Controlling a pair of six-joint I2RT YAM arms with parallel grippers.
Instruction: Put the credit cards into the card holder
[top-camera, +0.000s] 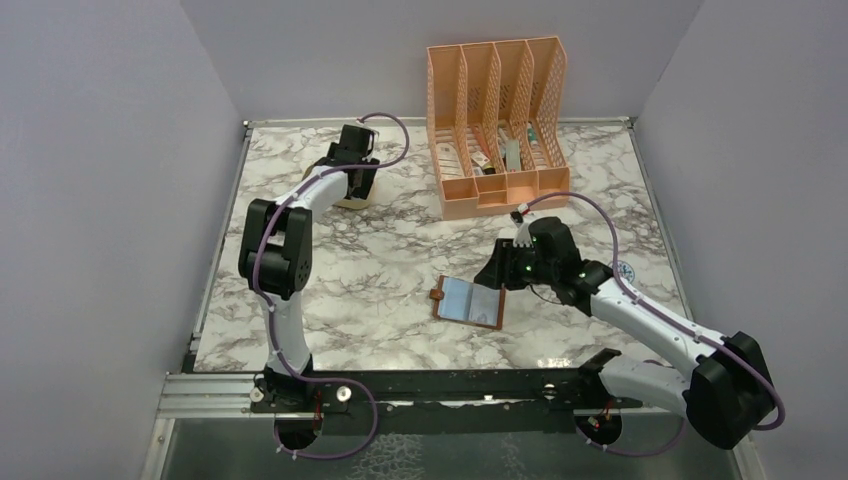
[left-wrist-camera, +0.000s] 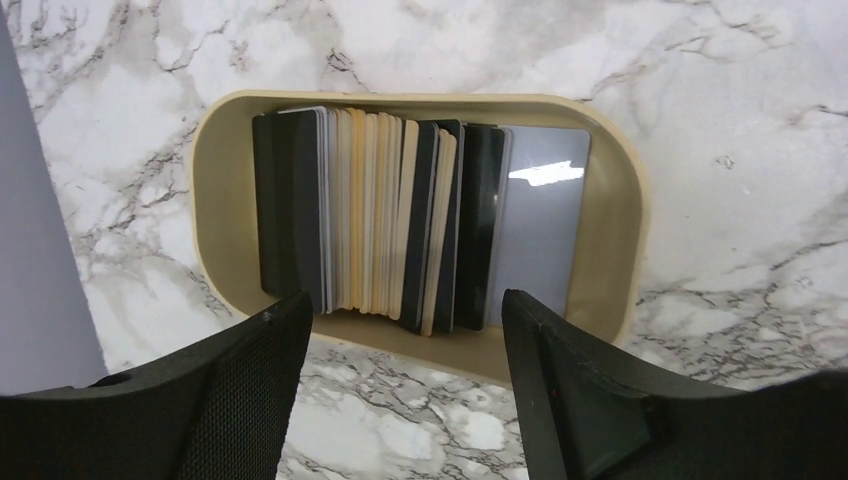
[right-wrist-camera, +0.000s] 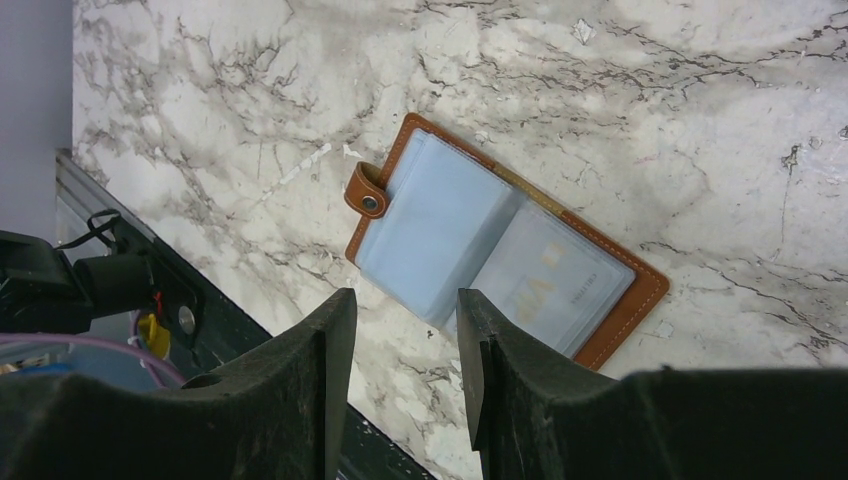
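A beige tray (left-wrist-camera: 625, 280) holds a row of credit cards (left-wrist-camera: 370, 210), black, cream and grey, with a grey card (left-wrist-camera: 535, 230) lying flatter at the right. My left gripper hangs open over this tray, fingers empty; in the top view it hides most of the tray. The brown leather card holder (right-wrist-camera: 632, 300), with clear sleeves, lies opened flat on the front middle of the table (top-camera: 370, 270). My right gripper is over it, part open, with nothing seen between its fingertips.
A pink organizer (top-camera: 462, 205) with small items stands at the back centre. A round blue-and-white object (top-camera: 625, 271) is at the right, partly behind the right arm. The table's middle and front left are clear.
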